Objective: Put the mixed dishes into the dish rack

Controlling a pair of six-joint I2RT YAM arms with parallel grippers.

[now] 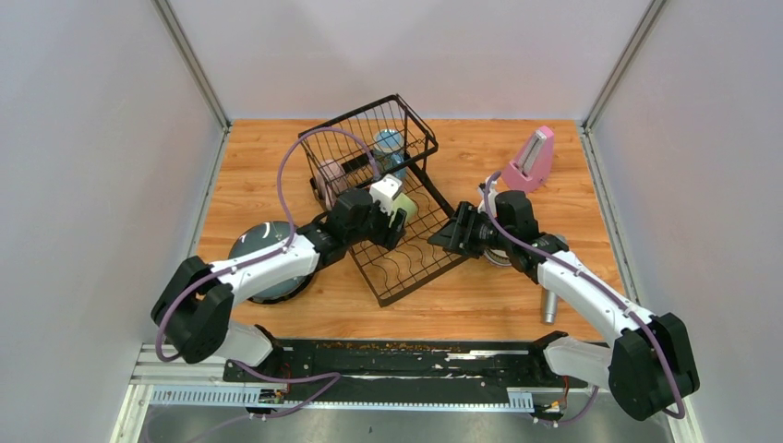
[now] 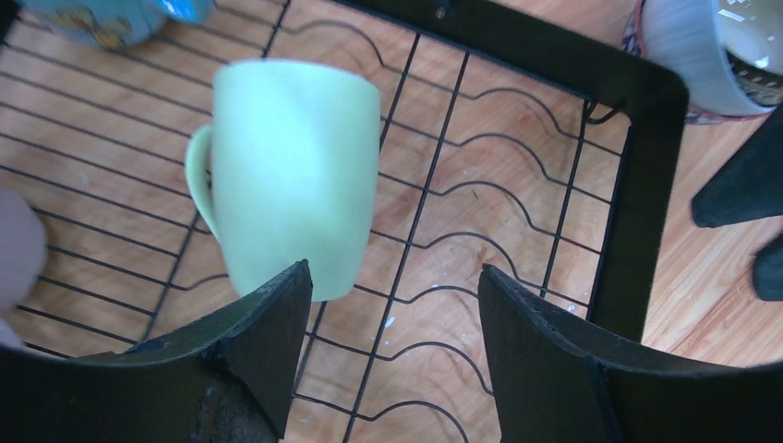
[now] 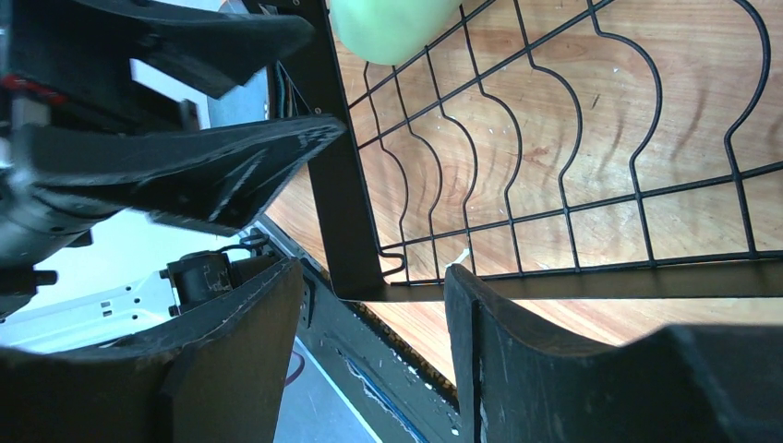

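A pale green mug (image 2: 295,166) lies on its side on the lower wire rack (image 1: 406,268), handle to the left in the left wrist view. My left gripper hangs over the rack just short of the mug, fingers apart and empty. My right gripper is above the rack's right side, also open with nothing between its fingers. A pink cup (image 1: 331,175) and blue cups (image 1: 389,141) sit in the rack's back part, under or within the upper basket.
A grey round lid or pan (image 1: 263,245) lies front left. A pink object (image 1: 538,166) stands back right, a silver cylinder (image 1: 549,305) front right, and a patterned bowl (image 2: 702,65) beside the rack's right edge, partly behind my right arm.
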